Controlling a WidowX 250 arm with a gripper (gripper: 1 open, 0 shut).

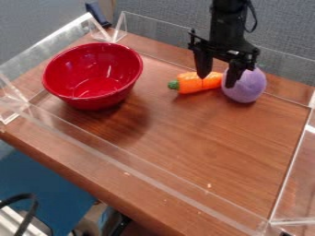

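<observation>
My black gripper [223, 63] hangs from the top of the camera view, above an orange toy carrot [194, 82] and a round purple object [246, 87], both at the back right of the wooden surface. Its fingertips are above and between the two, and I cannot tell whether they touch either one or how far apart the fingers stand. The purple object sits just right of the carrot, whose green end points left. A large red bowl [91, 78] stands at the left.
Clear low walls border the wooden table [172, 166] on its sides. The middle and front of the surface are free. A dark cable lies outside at the lower left.
</observation>
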